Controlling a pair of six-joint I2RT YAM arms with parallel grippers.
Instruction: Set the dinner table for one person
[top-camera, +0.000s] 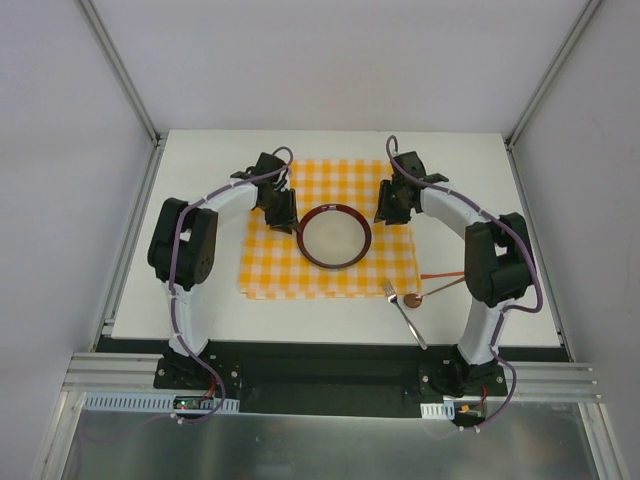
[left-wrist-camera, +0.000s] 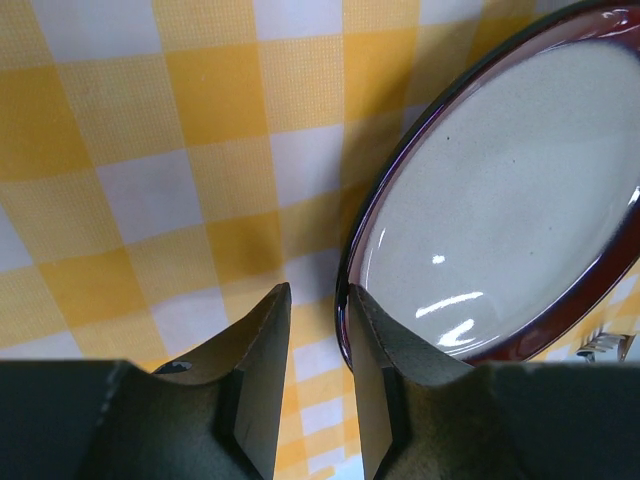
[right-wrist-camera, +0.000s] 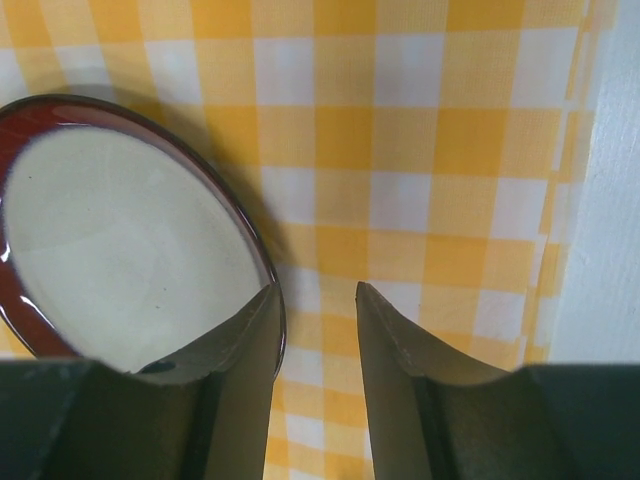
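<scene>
A dark-rimmed white plate (top-camera: 334, 237) lies on the yellow checked cloth (top-camera: 270, 270). My left gripper is open at the plate's left rim, one finger against or just over it. My right gripper is open beside the plate's right rim, its left finger at or over the rim. A fork (top-camera: 406, 316) lies at the cloth's lower right corner, and a wooden spoon (top-camera: 414, 300) beside it.
A thin orange utensil (top-camera: 445, 275) lies right of the cloth, partly under the right arm. The white table (top-camera: 175, 315) is bare along the left and the front left. The back of the cloth is clear.
</scene>
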